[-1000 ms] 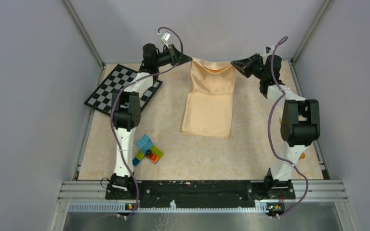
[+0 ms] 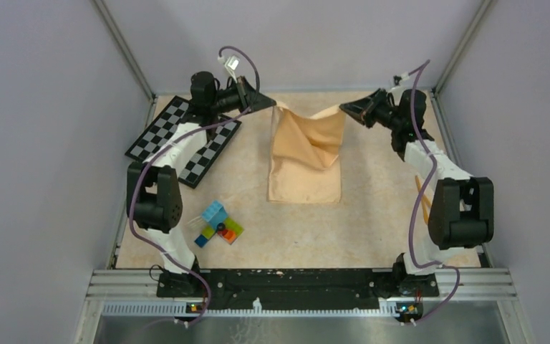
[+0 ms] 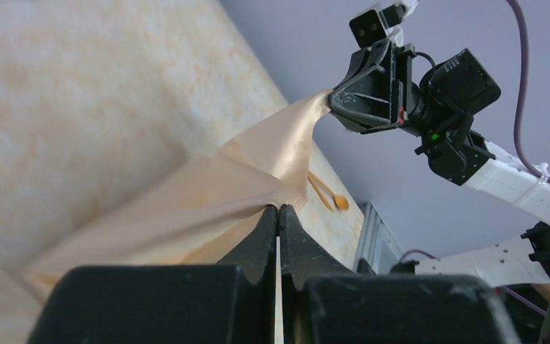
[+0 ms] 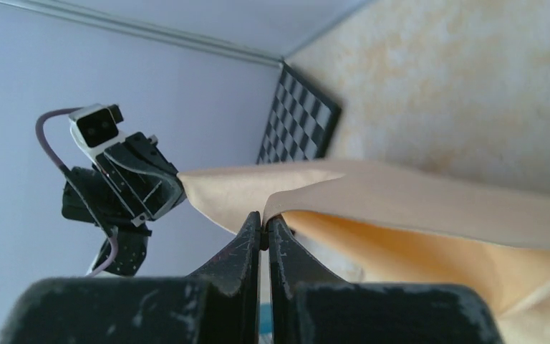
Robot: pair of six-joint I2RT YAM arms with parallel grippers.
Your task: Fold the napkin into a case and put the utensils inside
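A peach napkin (image 2: 304,183) lies in the middle of the table, its far part lifted and sagging between my grippers. My left gripper (image 2: 273,104) is shut on its upper left corner; in the left wrist view its fingertips (image 3: 271,218) meet at the cloth. My right gripper (image 2: 343,107) is shut on the upper right corner, and in the right wrist view the cloth (image 4: 430,208) runs from its fingertips toward the left gripper. The utensils, wooden pieces (image 3: 341,201) at the table's right, are partly hidden by the right arm in the top view.
A checkerboard (image 2: 156,132) lies at the back left. Coloured blocks (image 2: 215,213) sit at the front left. The table (image 2: 308,236) is clear around the napkin, especially in front of it.
Over the last second both grippers went toward the front with the napkin's edge, shifting slightly left. More of the lifted part now hangs in view.
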